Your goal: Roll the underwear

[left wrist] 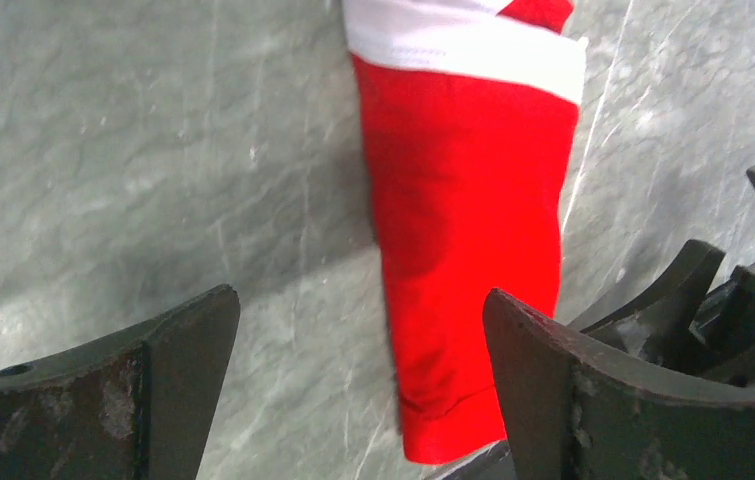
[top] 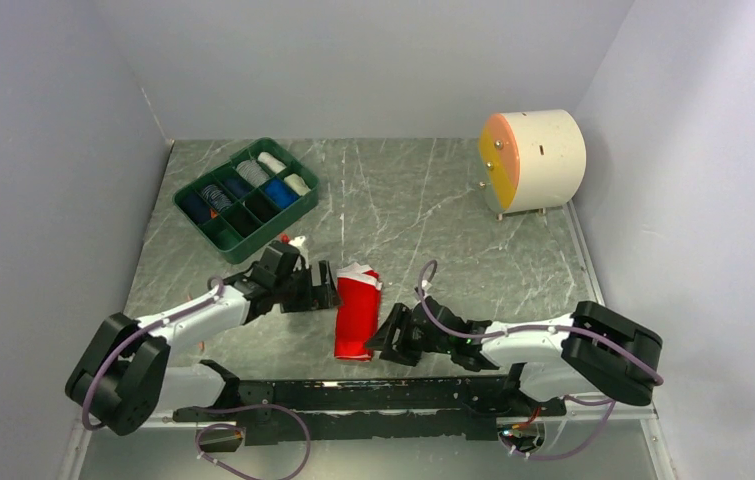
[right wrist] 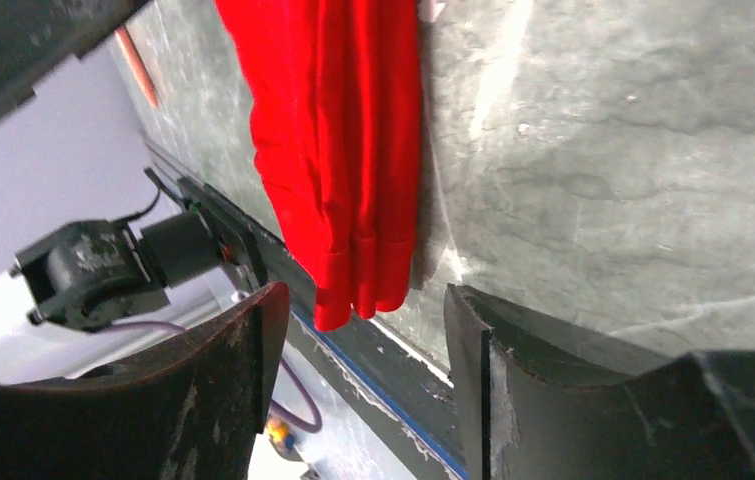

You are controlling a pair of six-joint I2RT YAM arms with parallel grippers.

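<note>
The red underwear (top: 357, 316) lies on the grey table, folded into an upright strip with a white waistband (left wrist: 465, 42) at its far end. My left gripper (top: 320, 285) is open just left of the strip, toward the upper part, with nothing between its fingers. My right gripper (top: 391, 333) is at the lower right of the strip, its fingers parted beside the near end, where the red cloth shows layered edges (right wrist: 363, 270) in the right wrist view.
A green compartment box (top: 233, 230) of rolled cloths stands at the back left, a cylindrical cabinet (top: 543, 160) at the back right. The back middle is clear. The table's front edge is close below the underwear.
</note>
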